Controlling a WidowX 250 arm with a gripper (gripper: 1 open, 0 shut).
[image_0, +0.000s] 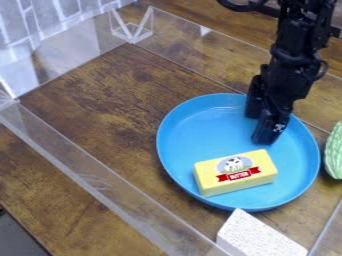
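Observation:
My black gripper (279, 117) reaches down from the top right over the back right part of a blue plate (194, 137). Its lower end is dark against the arm, and nothing is visible in its grasp. A yellow butter box (234, 172) with a cow label lies on the front half of the plate, apart from the gripper.
A green object (329, 153) sits at the right edge beside the plate. A white block (259, 235) lies at the bottom right. Clear transparent edges border the left and back. The wooden surface (100, 100) left of the plate is bare.

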